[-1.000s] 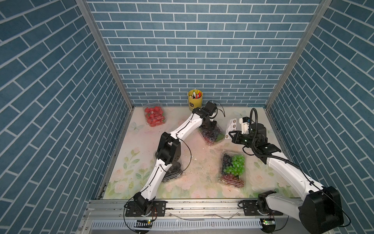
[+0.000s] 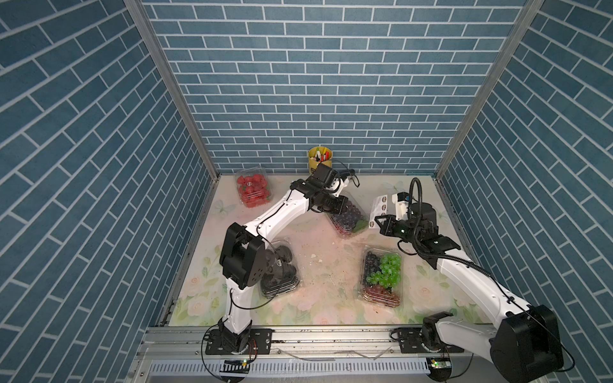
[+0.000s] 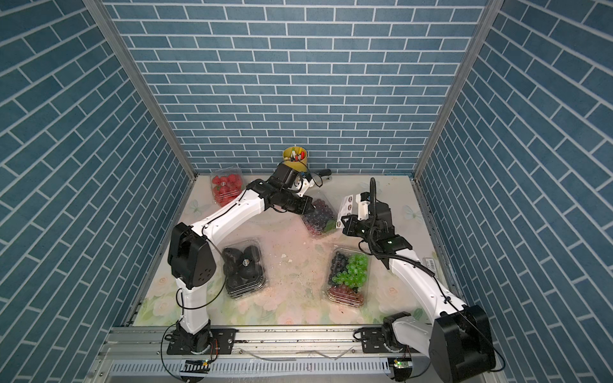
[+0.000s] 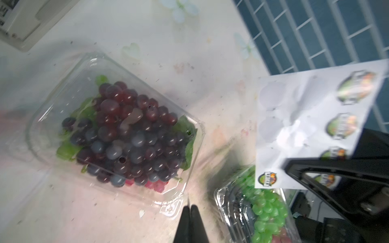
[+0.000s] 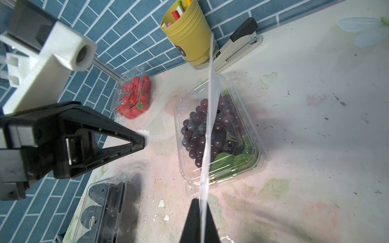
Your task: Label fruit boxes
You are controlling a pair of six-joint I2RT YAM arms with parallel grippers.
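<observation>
My left gripper (image 2: 341, 205) is shut over the near-left side of the clear box of dark grapes (image 4: 133, 133). In the right wrist view a small pale patch shows at the tip of its fingers (image 5: 133, 141); I cannot tell what it is. My right gripper is shut on the white label sheet (image 4: 279, 121), which stands upright, edge-on in its own wrist view. Round fruit labels (image 4: 351, 87) remain on the sheet beside blank circles. No label shows clearly on the dark grape box.
A mixed grape box (image 2: 382, 277) lies front right, a black fruit box (image 3: 244, 271) front left and a strawberry box (image 2: 253, 187) back left. A yellow cup (image 5: 188, 32) and a stapler (image 5: 239, 42) stand by the back wall.
My left gripper has shifted a little left, and its arm has swung left, baring more of the black fruit box. The right arm and label sheet have stayed still.
</observation>
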